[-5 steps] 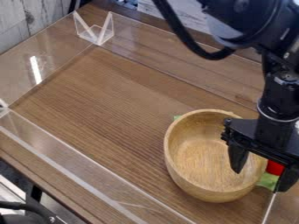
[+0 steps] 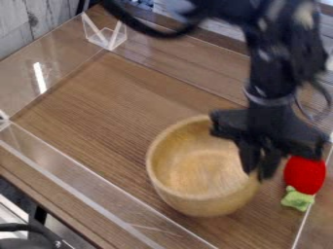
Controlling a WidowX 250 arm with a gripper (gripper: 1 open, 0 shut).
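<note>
The black robot gripper (image 2: pixel 247 146), motion-blurred, hangs over the right rim of a tan bowl (image 2: pixel 189 170) at the lower middle; whether it is open or shut is unclear. A red object (image 2: pixel 305 173) with a green part (image 2: pixel 297 200), perhaps a toy strawberry, lies right of the bowl, partly beside the gripper's fingers.
The wooden table (image 2: pixel 92 117) is clear to the left and behind the bowl. A white wire-like holder (image 2: pixel 107 31) stands at the back left, near the table's edge.
The gripper has risen and moved left from low at the bowl's right side, uncovering more of the red object. The bowl appears shifted slightly left.
</note>
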